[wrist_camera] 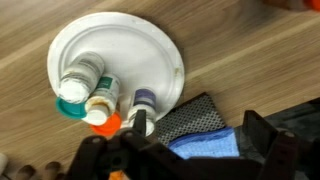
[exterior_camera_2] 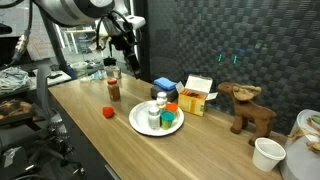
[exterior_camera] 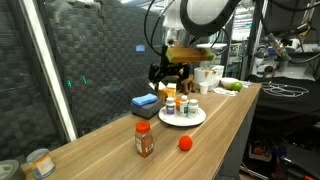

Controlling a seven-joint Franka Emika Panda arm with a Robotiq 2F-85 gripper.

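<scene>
My gripper (exterior_camera: 162, 78) hangs open above the table, up and to the near side of the white plate (exterior_camera: 176, 119), with nothing between its fingers. In the wrist view its two dark fingers (wrist_camera: 268, 138) frame the plate's edge and a blue cloth. On the plate stand several small containers: a green one with a teal lid, one with an orange lid and three white bottles with white caps, one with a purple band (wrist_camera: 142, 108). Off the plate, a spice jar with an orange-red lid (exterior_camera: 144, 138) stands upright. A red ball-like item (exterior_camera: 185, 143) lies beside it.
A blue cloth (exterior_camera_2: 164, 83) rests on a dark block behind the plate. An open yellow-white box (exterior_camera_2: 195, 95), a toy moose (exterior_camera_2: 248, 110) and a white cup (exterior_camera_2: 267, 153) stand farther along. Bare wood (exterior_camera_2: 195, 150) lies in front of them.
</scene>
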